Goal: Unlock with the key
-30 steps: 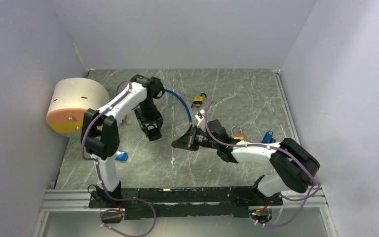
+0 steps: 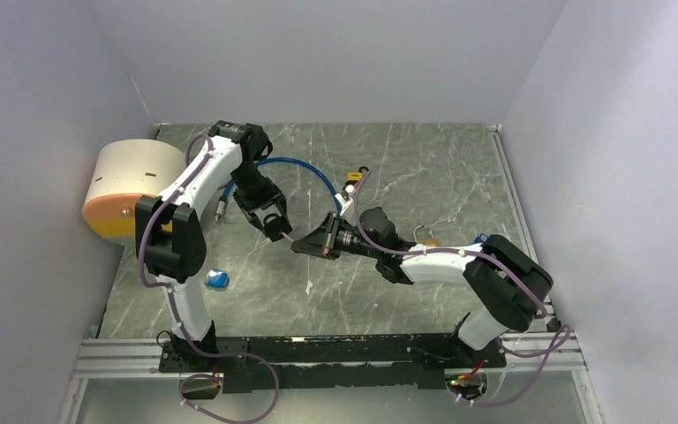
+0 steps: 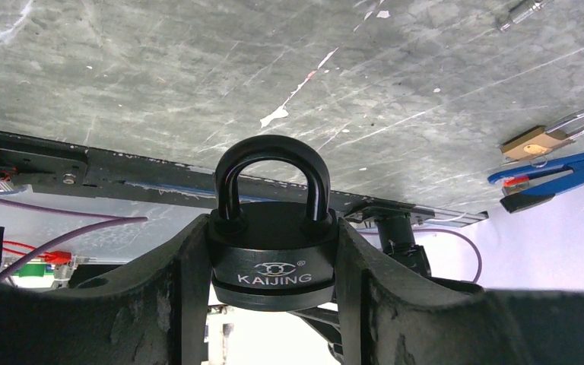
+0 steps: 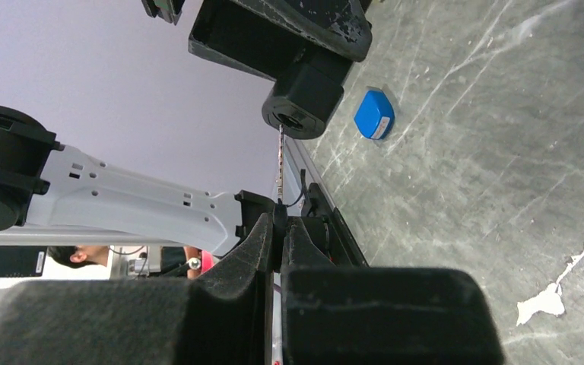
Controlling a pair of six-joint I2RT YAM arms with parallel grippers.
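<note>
A black KAIJING padlock (image 3: 272, 258) is held in the air in my left gripper, its shackle upward in the left wrist view. My right gripper is shut on a thin key (image 4: 280, 160), pointed at the keyhole in the underside of the padlock (image 4: 304, 99). The key's tip is at or very near the keyhole; I cannot tell whether it is inside. The two grippers face each other above the middle-left of the table (image 2: 256, 300).
A blue box (image 4: 375, 114), a brass padlock (image 3: 536, 143), a blue stapler (image 3: 555, 175), a yellow padlock (image 2: 353, 177), a blue hose (image 2: 296, 161) and a cylindrical drum (image 2: 132, 177) lie around. The front middle of the table is clear.
My right gripper has moved left, bringing the key up to the padlock. My left gripper moved slightly left over the last second, carrying the padlock.
</note>
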